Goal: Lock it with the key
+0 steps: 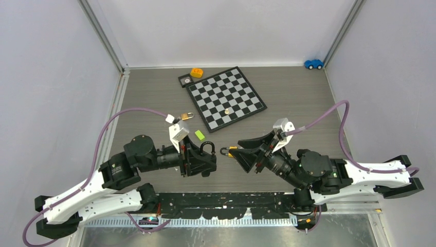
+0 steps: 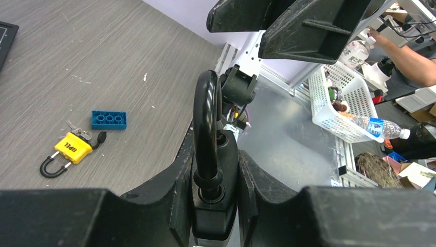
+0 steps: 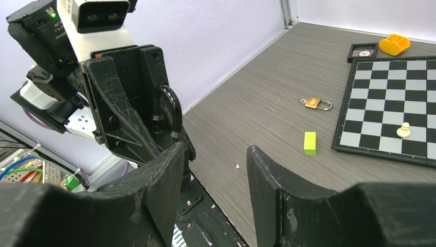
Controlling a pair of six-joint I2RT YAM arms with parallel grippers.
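A large black padlock with a curved shackle (image 2: 205, 123) stands upright between the fingers of my left gripper (image 1: 204, 162), its body gripped in the left wrist view. My right gripper (image 1: 241, 157) is open and faces the left one from the right, a short gap apart; in the right wrist view its fingers (image 3: 267, 190) frame the lower edge, with nothing seen held. A yellow padlock (image 2: 73, 148) with keys lies on the table below the grippers. A small brass padlock (image 3: 313, 103) with a key lies left of the chessboard. Whether the black lock has a key in it is hidden.
The chessboard (image 1: 208, 98) with a white piece lies at the back, beside a small black tray and an orange object (image 1: 197, 72). A green block (image 1: 200, 135), a blue brick (image 2: 109, 120) and a blue toy car (image 1: 313, 64) also lie around. Walls border the table.
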